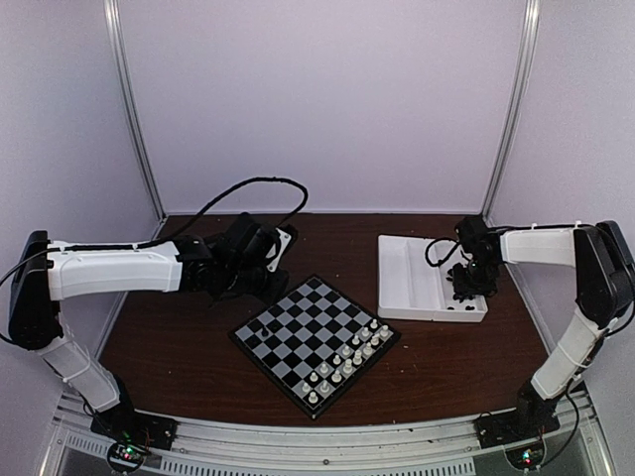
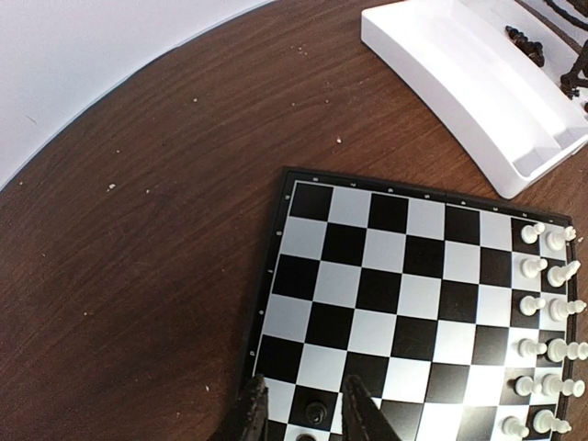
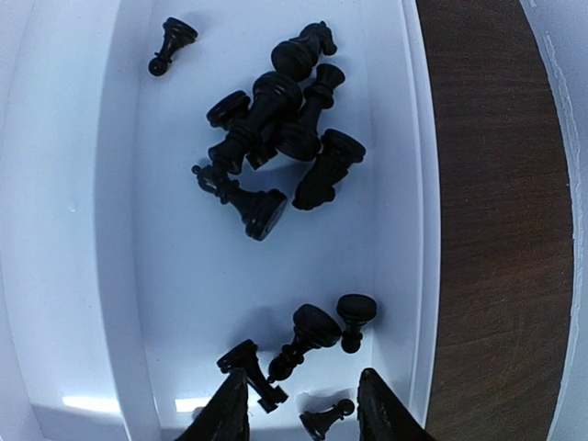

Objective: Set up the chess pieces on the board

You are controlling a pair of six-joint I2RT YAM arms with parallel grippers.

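The chessboard (image 1: 315,327) has two rows of white pieces (image 2: 565,308) standing along one side. A black piece (image 2: 315,413) stands near the opposite edge, seen below my left gripper, whose fingers are apart above the board. A second black piece is partly cut off below it. My right gripper is open over the right compartment of the white tray (image 1: 405,278), where several black pieces (image 3: 257,110) lie loose, some near its fingertips.
The wooden table (image 1: 179,367) is clear around the board. The tray sits to the board's right, near the right wall. Walls border the table at the back and sides.
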